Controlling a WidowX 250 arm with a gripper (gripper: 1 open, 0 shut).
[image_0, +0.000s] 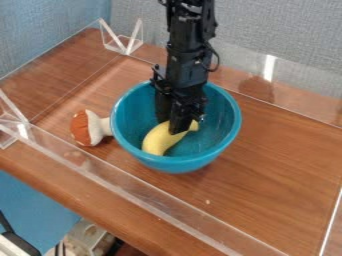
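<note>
A teal bowl (215, 149) stands on the wooden table. A yellow elongated object (162, 140), like a banana, lies inside it. My black gripper (178, 116) reaches down into the bowl over the upper end of the yellow object. Its fingers are dark and overlap, so whether they are closed on it is unclear. A red-and-white toy mushroom (88, 127) lies left of the bowl.
The wooden table (274, 175) is clear to the right. Clear low walls and white brackets (118, 40) line its edges, with a grey padded wall (281, 40) behind.
</note>
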